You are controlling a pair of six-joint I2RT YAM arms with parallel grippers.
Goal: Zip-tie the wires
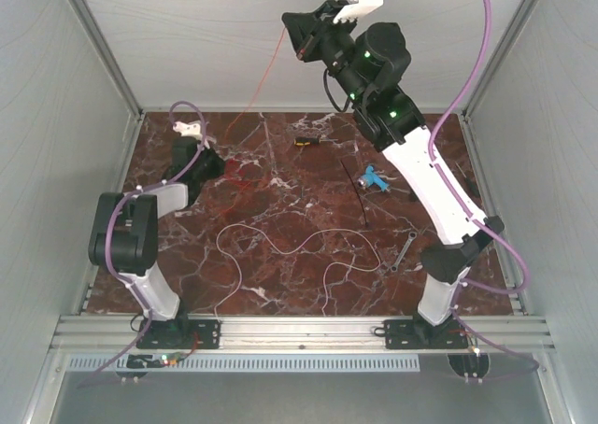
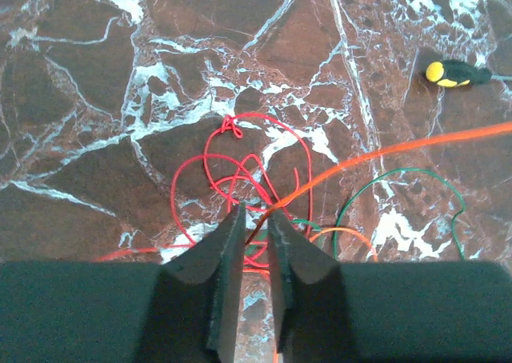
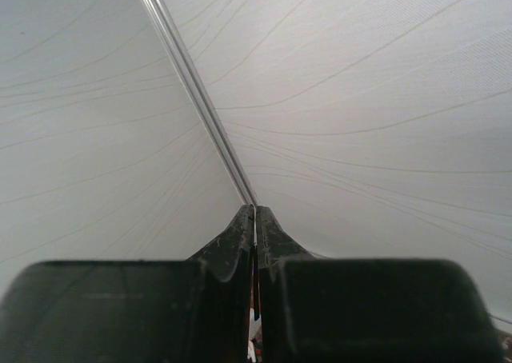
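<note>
My right gripper [image 1: 297, 43] is raised high at the back, shut, with the orange wire [image 1: 260, 83] running down from its tips toward the left. In the right wrist view its fingers [image 3: 245, 229] are together against the white wall. Low over the floor at left is my left gripper [image 1: 219, 166]. In the left wrist view the orange wire [image 2: 384, 149] runs between the tips of the left gripper, which is shut on it. Loops of red wire [image 2: 210, 157], an orange strand [image 2: 352, 232] and a green wire [image 2: 416, 170] lie around and below the fingertips.
A yellow-black screwdriver [image 1: 306, 141], a blue tool [image 1: 373, 178], a thin black strip [image 1: 354, 192] and a wrench [image 1: 404, 251] lie on the marbled floor. A long pale wire [image 1: 308, 238] curves across the front. White walls close in the sides and back.
</note>
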